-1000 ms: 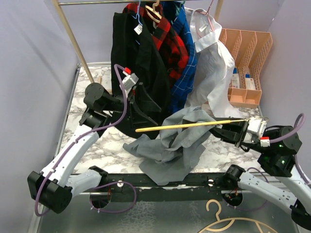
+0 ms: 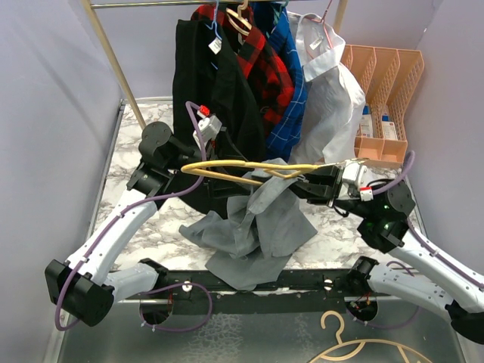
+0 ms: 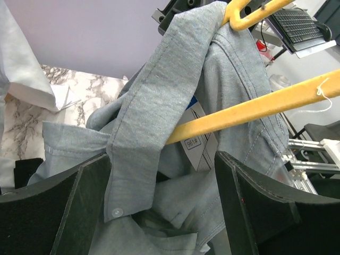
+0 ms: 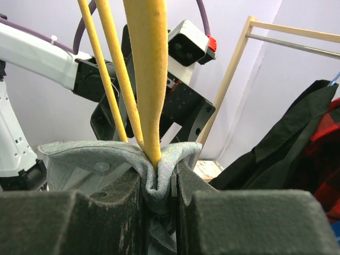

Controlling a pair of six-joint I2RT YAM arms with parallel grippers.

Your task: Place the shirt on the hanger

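Note:
A grey denim shirt [image 2: 249, 227] hangs over the table, its collar [image 4: 106, 159] bunched around a yellow hanger [image 2: 227, 163]. My right gripper is shut on the shirt and hanger together, the hanger's bars rising above the pinched cloth. My left gripper is part open, its fingers on either side of shirt fabric just below the hanger's lower bar; whether it touches the cloth I cannot tell.
Behind hangs a rack with black, red plaid, blue plaid and white shirts [image 2: 325, 106]. An orange divided crate [image 2: 401, 91] stands back right. Another hanger [image 2: 340, 352] lies at the front.
My right arm has moved left, carrying the hanger and shirt toward my left gripper; the hanger has turned to show its bars. My left gripper has shifted slightly.

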